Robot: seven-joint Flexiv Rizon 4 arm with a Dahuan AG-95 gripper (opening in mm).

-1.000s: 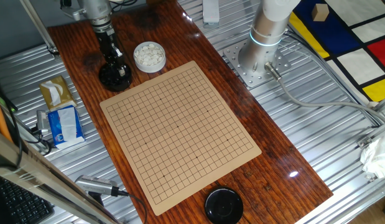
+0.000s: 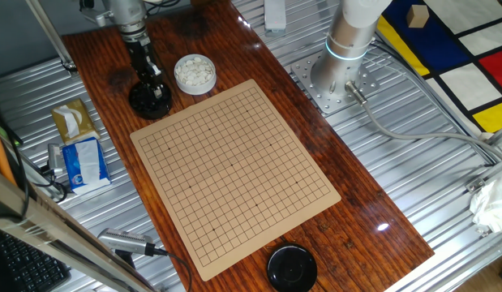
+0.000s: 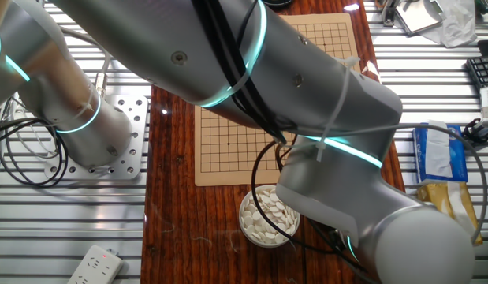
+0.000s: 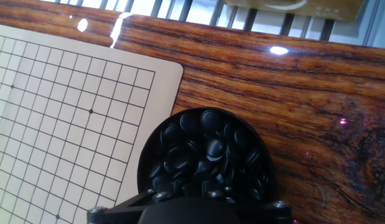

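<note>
A black bowl (image 4: pixel 144 149) full of glossy black stones (image 4: pixel 178 160) stands on the wooden table, just off one corner of the gridded board (image 2: pixel 234 178). My gripper (image 2: pixel 158 92) points down into this bowl, its lower end among or just above the stones. In the wrist view the dark gripper covers the near part of the bowl. Its fingertips are lost against the black stones, so neither their spacing nor anything between them can be made out. No stones lie on the board. In exterior view 2 my arm hides the black bowl.
Close beside the black bowl is a white bowl (image 2: pixel 195 75) of white stones. A black round dish or lid (image 2: pixel 291 268) sits past the board's opposite side. My arm's base (image 2: pixel 336 77) stands at the table's edge. Tissue packs (image 2: pixel 86 165) lie off the table.
</note>
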